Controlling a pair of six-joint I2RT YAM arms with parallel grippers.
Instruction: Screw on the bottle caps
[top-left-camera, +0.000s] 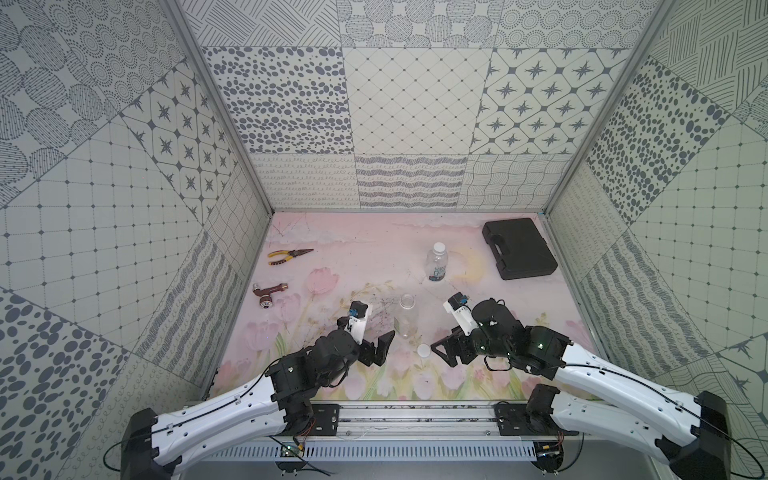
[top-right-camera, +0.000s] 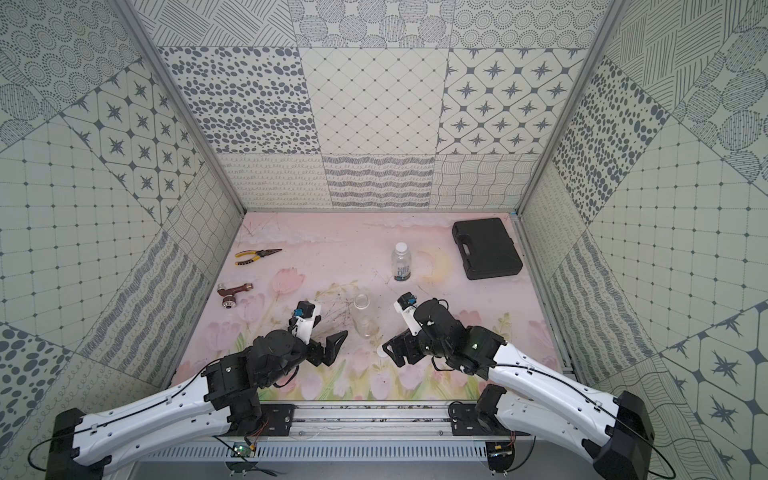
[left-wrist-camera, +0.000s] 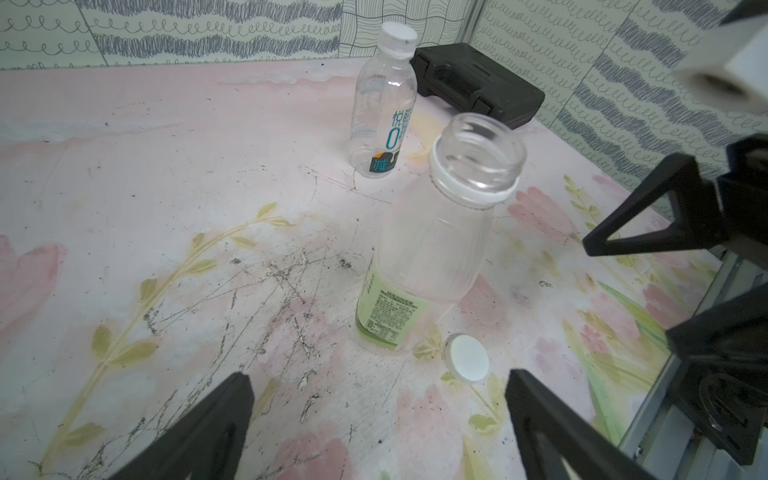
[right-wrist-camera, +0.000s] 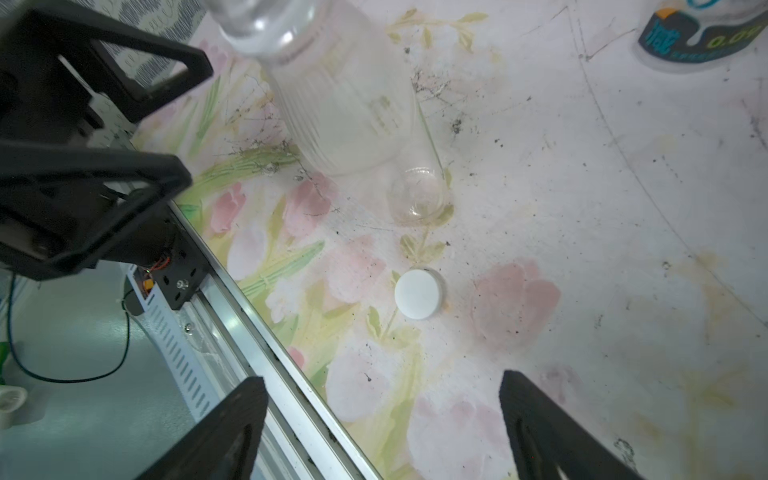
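Note:
An uncapped clear bottle (left-wrist-camera: 424, 248) stands near the table's middle front, with a loose white cap (left-wrist-camera: 466, 358) lying beside it. My left gripper faces this bottle from the left, open and empty. My right gripper hangs above and just right of the cap (right-wrist-camera: 417, 293), its fingers apart with nothing between them. Farther back stands a second clear bottle (top-left-camera: 436, 264) with a white cap on its top (left-wrist-camera: 398, 33).
A black case (top-left-camera: 520, 249) lies at the back right. Pliers (top-left-camera: 289, 256) and a brown tool (top-left-camera: 269, 292) lie on the left. A metal rail runs along the front edge of the table.

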